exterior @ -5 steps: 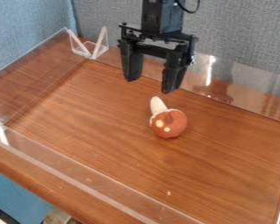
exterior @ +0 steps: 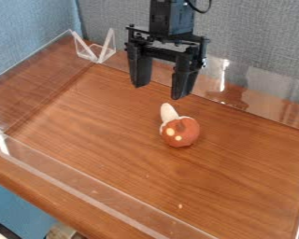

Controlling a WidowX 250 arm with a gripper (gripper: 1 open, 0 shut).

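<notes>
A small mushroom toy [exterior: 179, 132], with a red spotted cap and a pale stem pointing up and left, lies on the wooden floor of the tray [exterior: 102, 140]. Above it and toward the back, my black gripper [exterior: 161, 77] hangs with its two fingers wide apart and nothing between them.
Clear low walls edge the wooden surface. A clear plastic bracket [exterior: 94, 50] sits at the back left corner. Grey padded walls rise behind. The floor around the toy is otherwise clear.
The gripper has shifted very slightly left; the mushroom toy has stayed where it was.
</notes>
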